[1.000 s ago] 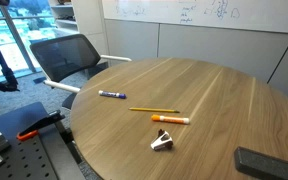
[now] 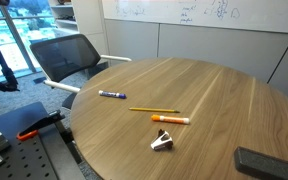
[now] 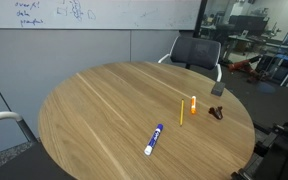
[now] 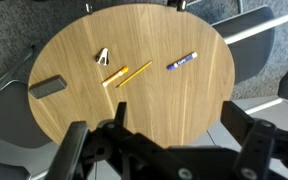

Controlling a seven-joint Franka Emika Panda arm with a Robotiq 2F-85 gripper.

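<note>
On the round wooden table lie a blue-and-white marker, a yellow pencil, an orange marker, a small black-and-white item and a black eraser-like block. The wrist view looks down on all five: blue marker, pencil, orange marker, small item and black block. High above the table, my gripper is open, its dark fingers spread wide with nothing between them. Neither exterior view shows the gripper.
An office chair stands past the far left of the table, and another chair's edge shows in exterior view 2. A whiteboard spans the back. Much of the tabletop is bare.
</note>
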